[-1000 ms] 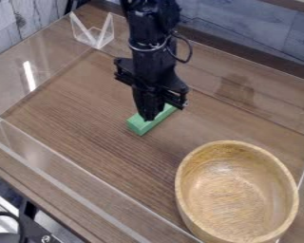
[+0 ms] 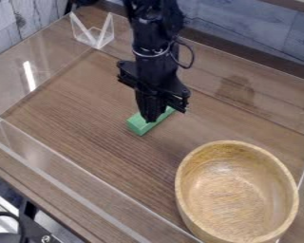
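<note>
My black gripper (image 2: 154,102) points down at the centre of the camera view, over a green rectangular object (image 2: 142,123) that lies on the wooden table (image 2: 79,142). The gripper's fingertips overlap the green object in this view; whether they touch it, and how far apart they stand, I cannot tell.
A large pale wooden bowl (image 2: 237,204) stands at the front right. Clear plastic pieces sit at the top left and left edge. Grey walls border the back, and a black cable lies at the bottom left. The left and front middle of the table are clear.
The gripper has shifted slightly over the last second, staying above the green object. The green object and the bowl look unmoved.
</note>
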